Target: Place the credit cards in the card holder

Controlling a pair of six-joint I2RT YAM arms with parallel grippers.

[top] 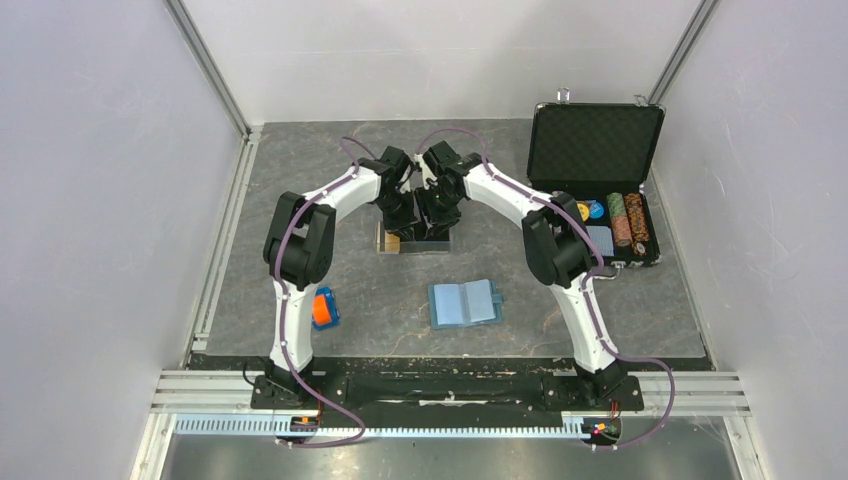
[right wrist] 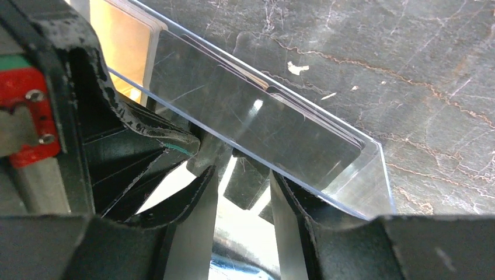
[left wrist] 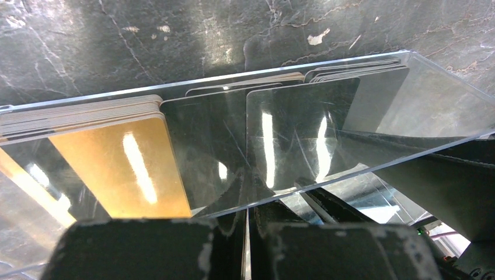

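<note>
A clear plastic box (left wrist: 449, 99) holds stacks of gold cards (left wrist: 117, 163) and dark cards (left wrist: 204, 140), seen close in both wrist views. My left gripper is shut over its near side, nothing clearly between its fingers. My right gripper is open at the box's near edge, its fingertips just below the clear rim. An open blue card holder (top: 450, 305) lies on the table below the box in the top view.
An open black case (top: 595, 140) with chips stands at the right. An orange-and-blue object (top: 323, 310) lies by the left arm. The table between box and holder is clear.
</note>
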